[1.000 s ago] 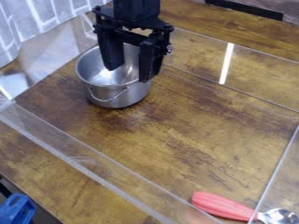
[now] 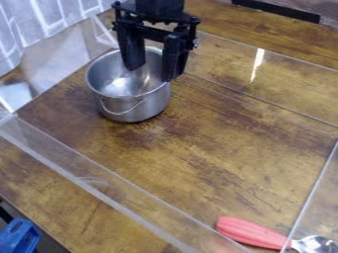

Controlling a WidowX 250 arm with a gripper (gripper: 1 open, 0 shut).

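A steel pot (image 2: 129, 99) with a wire bail handle stands on the wooden table at the upper left. My black gripper (image 2: 150, 59) is over it, its two fingers apart, one over the pot's middle and the other toward its right rim. Whether anything is between them is hard to tell. A red-handled metal utensil (image 2: 258, 233) lies at the bottom right.
Clear plastic walls edge the wooden tabletop (image 2: 185, 168). A blue object (image 2: 16, 236) is at the bottom left corner. The middle and right of the table are bare.
My gripper has shifted slightly upward in the view compared with a second ago. The pot and the utensil look unmoved.
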